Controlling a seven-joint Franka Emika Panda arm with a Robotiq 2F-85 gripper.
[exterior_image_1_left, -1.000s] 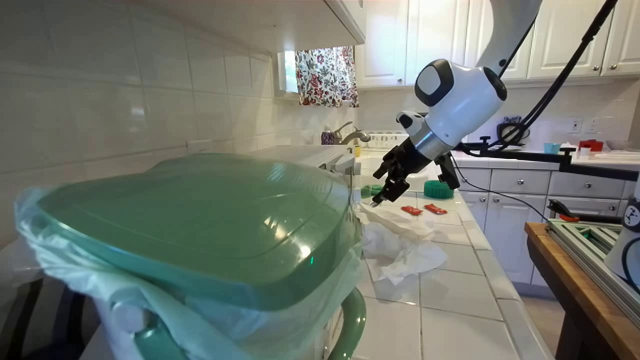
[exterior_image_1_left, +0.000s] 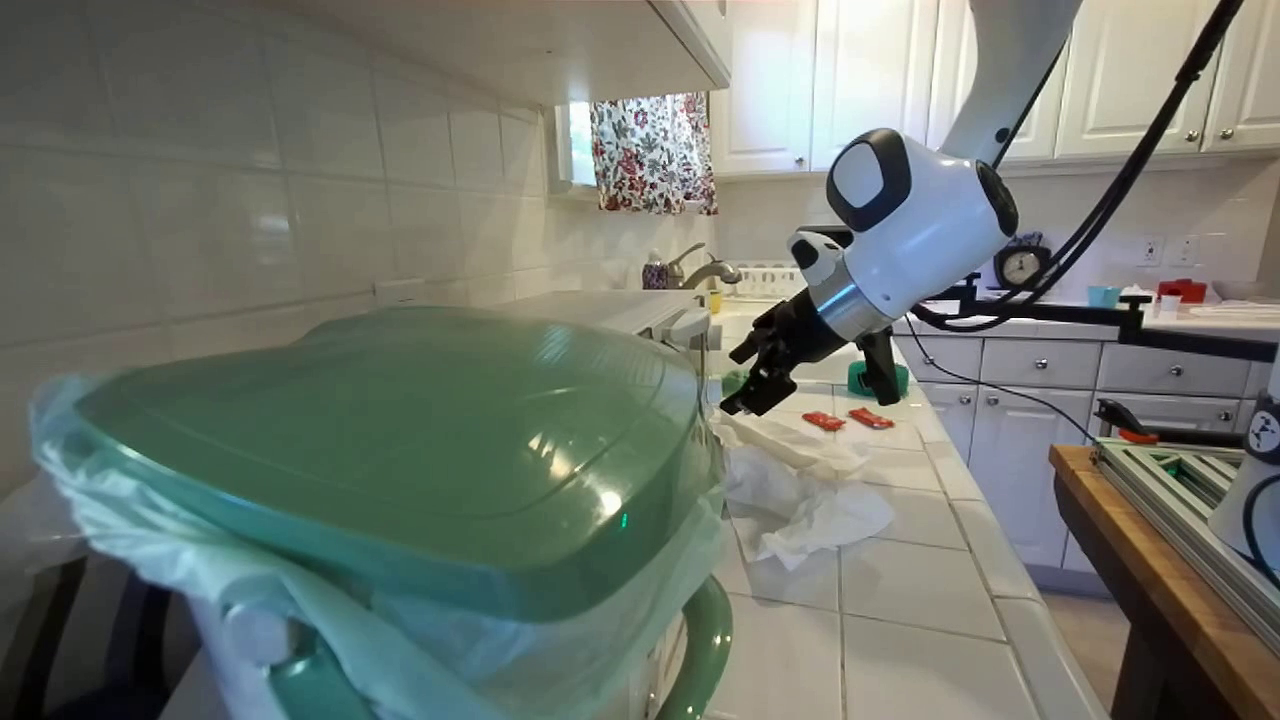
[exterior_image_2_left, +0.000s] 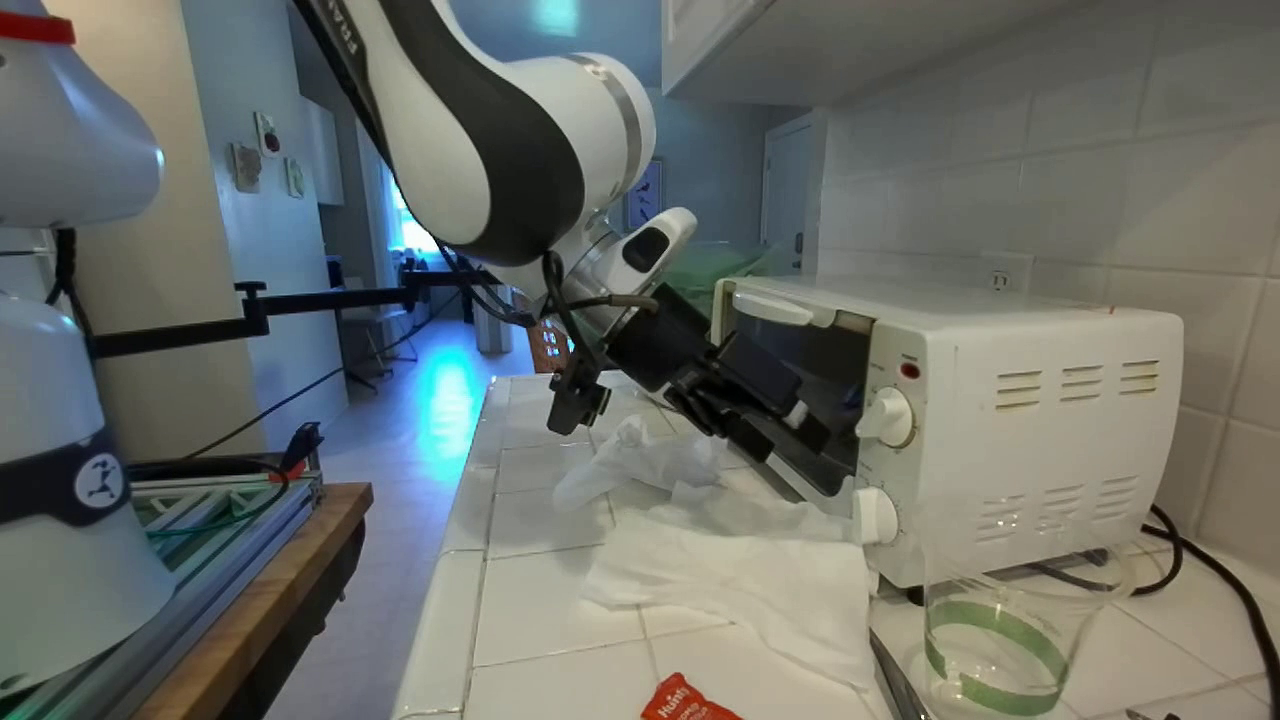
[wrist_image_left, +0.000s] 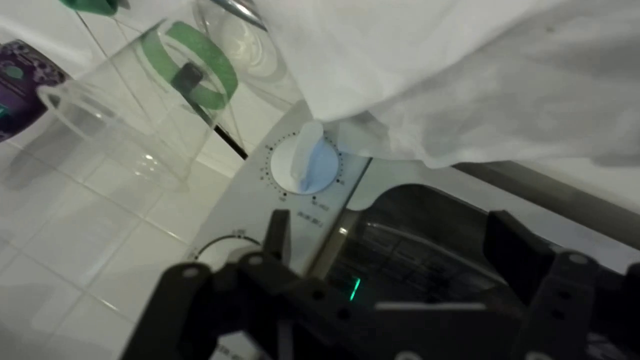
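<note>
My gripper is open in the wrist view, its two dark fingers wide apart with nothing held between them. It faces the front of the white toaster oven (exterior_image_2_left: 1032, 408); one finger (wrist_image_left: 278, 235) is over the control panel, the other over the dark window. Near that panel finger is a white knob (wrist_image_left: 304, 161); a second knob (wrist_image_left: 225, 251) is partly hidden by the gripper. In exterior view 2 the gripper (exterior_image_2_left: 786, 434) slants down before the oven's dark front, and contact cannot be told. Crumpled white cloths or papers (exterior_image_2_left: 744, 576) lie on the counter below.
Close to the oven's control side stands a clear cup with a green band (exterior_image_2_left: 998, 658). Red packets (exterior_image_1_left: 870, 418) and a green lid-like object (exterior_image_1_left: 866, 379) lie farther along the counter. A bin with a green lid (exterior_image_1_left: 396, 432) fills the near side. The counter's outer strip (exterior_image_1_left: 924, 654) is clear.
My gripper has shifted slightly left in exterior view 1, towards the oven, and has tilted flatter. The cloths, packets and bin have stayed put.
</note>
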